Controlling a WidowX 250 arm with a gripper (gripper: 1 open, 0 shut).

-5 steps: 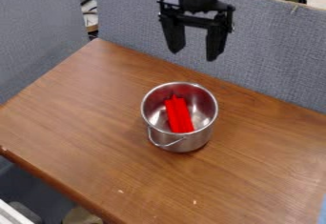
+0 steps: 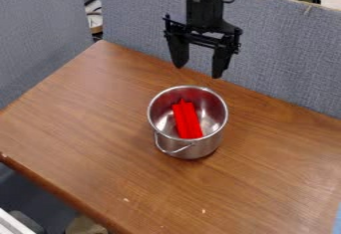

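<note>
A steel pot with a wire handle stands on the wooden table, right of its middle. A red block lies inside it. The black gripper hangs above and behind the pot near the back wall, open, its two fingers spread wide with nothing between them.
The wooden table is clear around the pot. Grey padded walls border it at the back and left, and the table's edge runs along the lower left.
The gripper is now slightly lower than a second ago. The pot and red block have not moved.
</note>
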